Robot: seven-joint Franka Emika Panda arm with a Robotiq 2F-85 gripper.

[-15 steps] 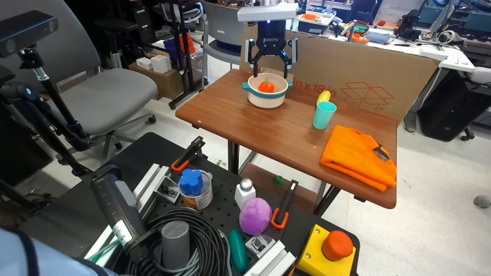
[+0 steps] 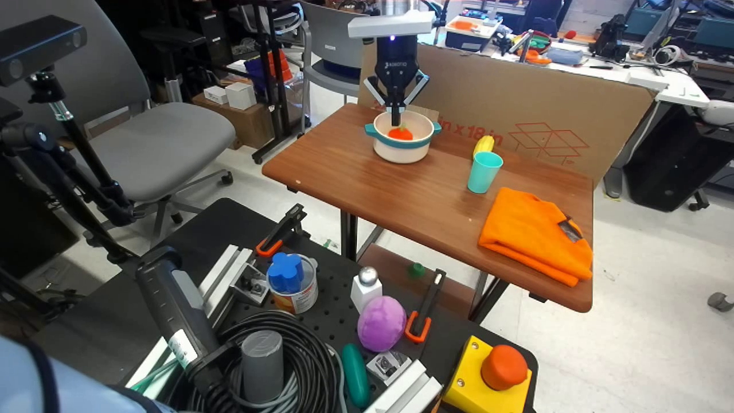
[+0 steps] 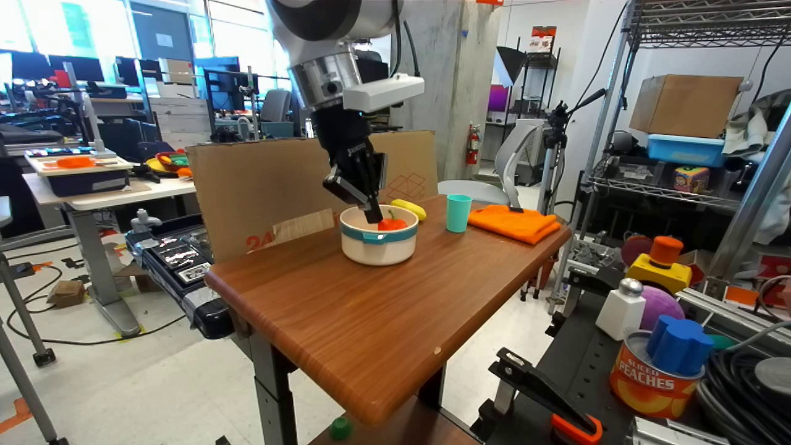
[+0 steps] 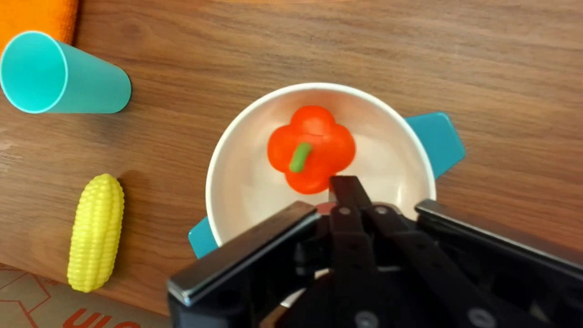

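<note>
My gripper (image 2: 395,121) is shut with nothing showing between its fingers. Its tips point down into a cream pot (image 2: 402,152) with teal handles at the back of the table. Inside the pot lies an orange-red toy pepper (image 4: 328,143) with a green stem. In the wrist view the fingertips overlap the pepper's lower edge; whether they touch it I cannot tell. From the other side, the gripper (image 3: 372,216) appears just behind the pepper (image 3: 392,223), within the pot's opening.
A teal cup (image 2: 485,172) stands right of the pot, with a yellow toy corn (image 4: 96,232) near it. The folded orange cloth (image 2: 537,234) covers the table's right end. Behind is a cardboard sheet (image 2: 509,103). Table space in front of the pot is bare.
My gripper was open with its fingers spread across the pot's width; now it is shut and a bit lower. The pot and pepper have shifted slightly right in exterior view 1.
</note>
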